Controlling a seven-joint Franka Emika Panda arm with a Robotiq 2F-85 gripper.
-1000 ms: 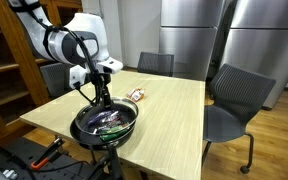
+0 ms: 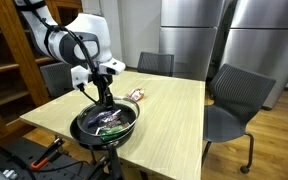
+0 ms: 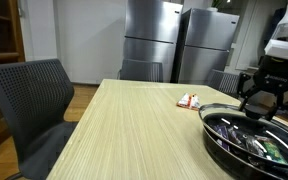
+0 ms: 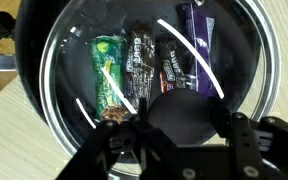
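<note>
A round glass lid with a steel rim [image 4: 50, 82] covers much of the wrist view. My gripper is shut on its dark round knob [image 4: 184, 118]. Through the glass show several wrapped snack bars, among them a green one [image 4: 110, 78], a brown one [image 4: 140, 62] and a purple one [image 4: 199, 45]. They lie inside a dark pot [image 3: 229, 157] on the table. In exterior view 1 the gripper [image 2: 103, 102] is above the pot [image 2: 88, 137]. Whether the lid rests on the pot's rim or hangs just over it, I cannot tell.
A small red-and-white packet [image 3: 188, 101] lies farther back on the wooden table [image 2: 174, 120]. The table's right side is clear. A dark chair [image 2: 229, 115] stands along that side, with another chair [image 2: 156, 64] at the far end.
Barely anything differs; the arm, lid and pot look nearly the same as about a second ago.
</note>
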